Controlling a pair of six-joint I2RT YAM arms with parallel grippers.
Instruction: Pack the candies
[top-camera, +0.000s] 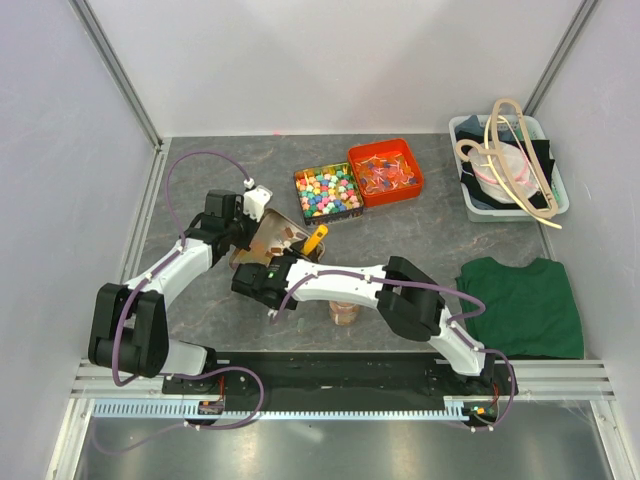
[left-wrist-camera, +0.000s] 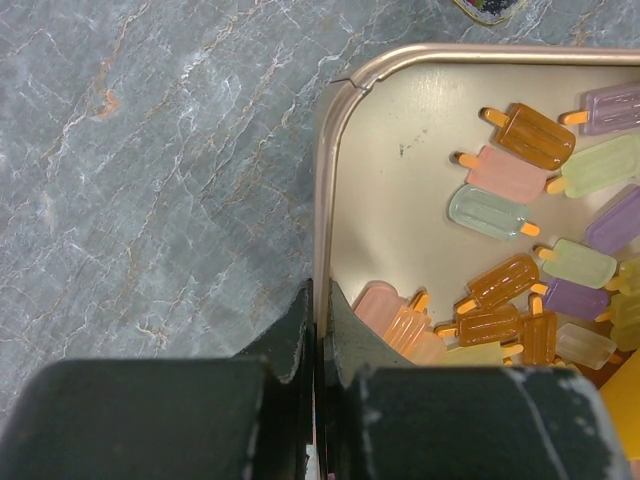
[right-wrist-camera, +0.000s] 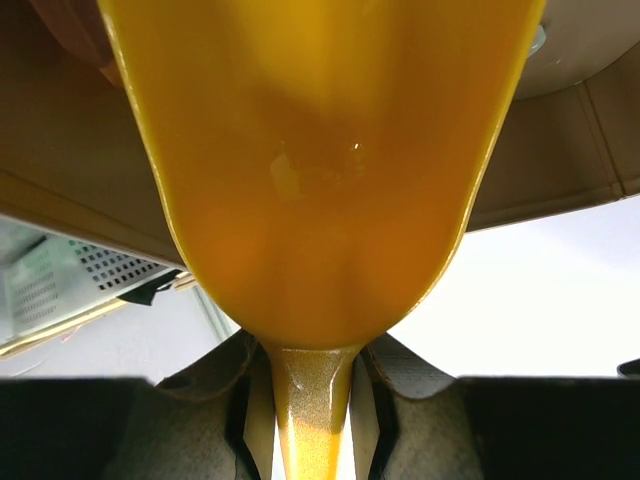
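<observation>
A beige metal bin holds popsicle-shaped candies in several colours, spread over its floor and crowded towards the lower right in the left wrist view. My left gripper is shut on the bin's rim, which runs between its fingers. In the right wrist view a translucent yellow-orange scoop fills the middle, its narrow neck pinched by my right gripper, which is shut. From above, the scoop's yellow end shows by the right side of the bin, while the right arm hides the bin's near part.
Behind the bin stand a box of colourful candies and a red tray of small wrapped sweets. A clear jar sits by the right arm. A green cloth and a filled white basket lie to the right.
</observation>
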